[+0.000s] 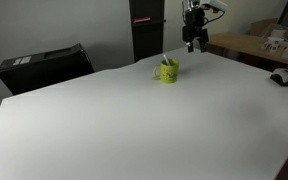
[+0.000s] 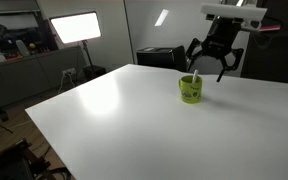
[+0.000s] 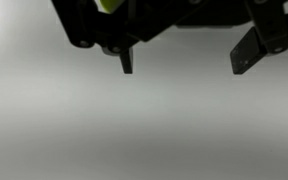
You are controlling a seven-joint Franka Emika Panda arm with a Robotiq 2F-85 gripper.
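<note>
A yellow-green mug (image 1: 169, 73) stands upright on the white table, with a pale stick-like utensil (image 1: 165, 60) leaning out of its top. My gripper (image 1: 196, 47) is open above the table, to the mug's right in exterior view 1. In exterior view 2 the gripper (image 2: 207, 79) hangs behind or beside the mug (image 2: 191, 92), its fingers spread wide. The wrist view shows the gripper with empty space between its fingers; a sliver of the green mug (image 3: 109, 5) shows at the top left.
The white table (image 1: 124, 125) is broad and clear in front of the mug. A black box-like device (image 1: 44, 70) sits at the back left. At the right edge lies a black and white object (image 1: 285, 78), with a wooden surface (image 1: 246, 46) holding white things beyond. A bright lamp panel (image 2: 75, 27) stands behind.
</note>
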